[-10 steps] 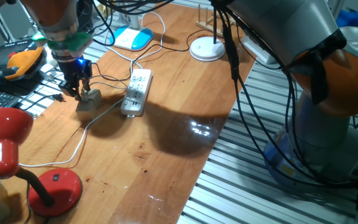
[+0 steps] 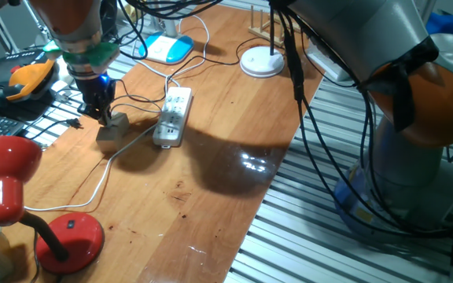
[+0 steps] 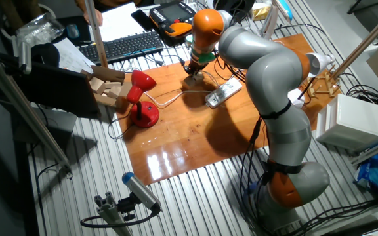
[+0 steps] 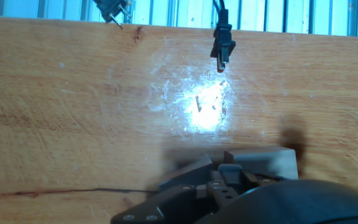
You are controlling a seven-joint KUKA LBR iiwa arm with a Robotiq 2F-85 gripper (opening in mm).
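Observation:
Pale wooden block pieces (image 2: 112, 135) sit on the table's left side. My gripper (image 2: 105, 120) points down at their top, its fingers close together. In the wrist view the gripper is at the bottom, its fingertips by the gap between a left block piece (image 4: 188, 172) and a right block piece (image 4: 272, 160). Whether any wood is gripped is hidden. From the other side, the gripper (image 3: 192, 71) is seen low over the far table edge, the blocks small beneath it.
A white power strip (image 2: 172, 118) lies right of the blocks, with cables around it. The red lamp (image 2: 69, 242) stands at the near left, and a white cable (image 2: 104, 177) runs between lamp and blocks. Bare wood (image 2: 179, 212) fills the table's near middle.
The gripper's fingers, spread over the blocks one second ago, have drawn closer together. Arm and blocks show no clear movement.

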